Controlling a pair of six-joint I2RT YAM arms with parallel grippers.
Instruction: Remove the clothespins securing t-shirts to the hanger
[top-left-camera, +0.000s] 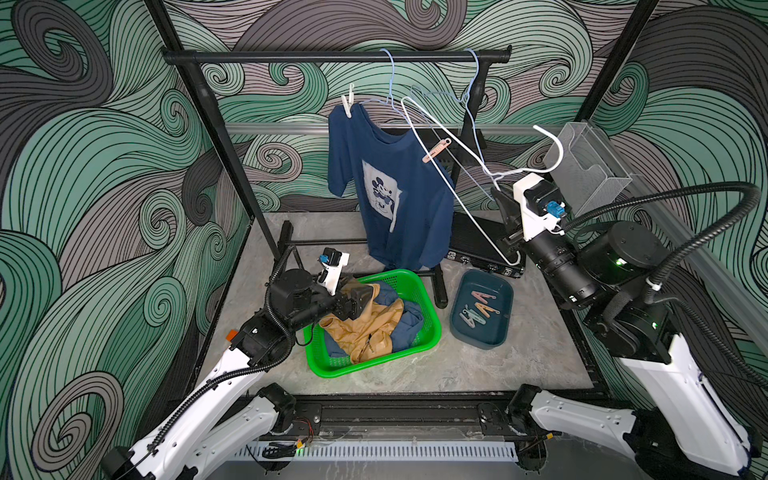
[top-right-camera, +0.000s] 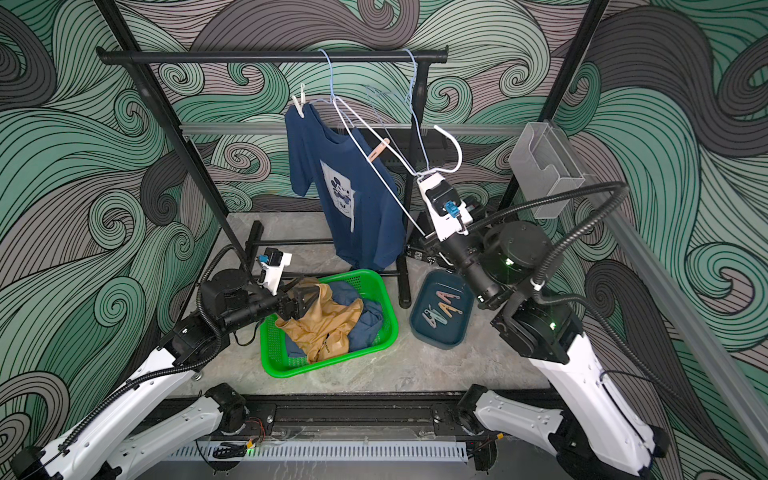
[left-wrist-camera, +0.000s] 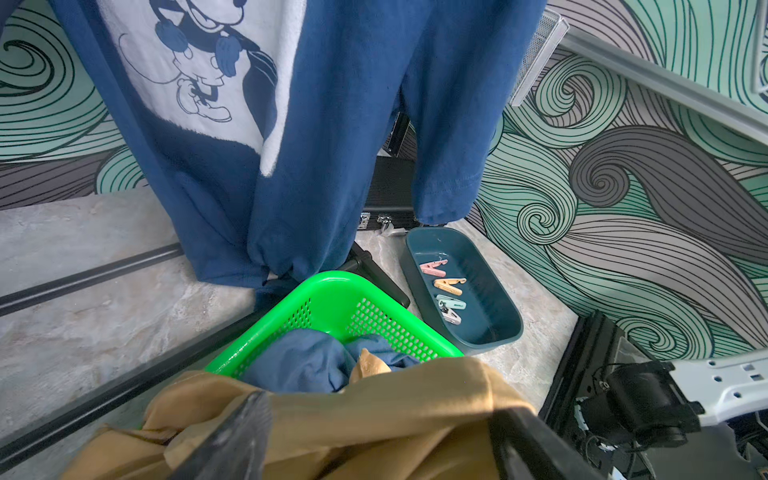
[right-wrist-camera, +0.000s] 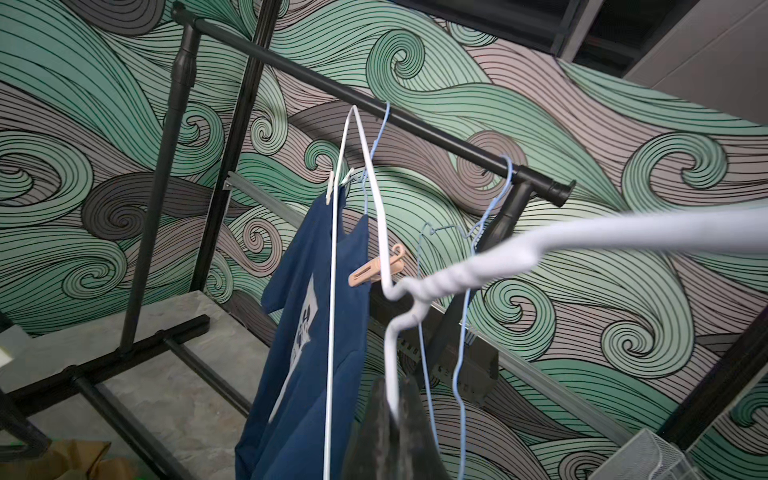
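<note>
A navy t-shirt (top-left-camera: 408, 208) with a cartoon print hangs from the rack, with a white clothespin (top-left-camera: 349, 100) at its left shoulder and a pink clothespin (top-left-camera: 437, 149) at its right. My right gripper is shut on a white hanger (right-wrist-camera: 448, 280), raised right of the shirt. My left gripper is low over the green basket (top-left-camera: 316, 364), its fingers blurred and apart around tan cloth (left-wrist-camera: 424, 388) that lies over blue cloth.
A dark tray (top-left-camera: 480, 332) with several clothespins sits right of the basket. A black case stands behind it. Blue hangers hang on the black rail (top-left-camera: 320, 56). A mesh holder (top-left-camera: 592, 168) is on the right wall.
</note>
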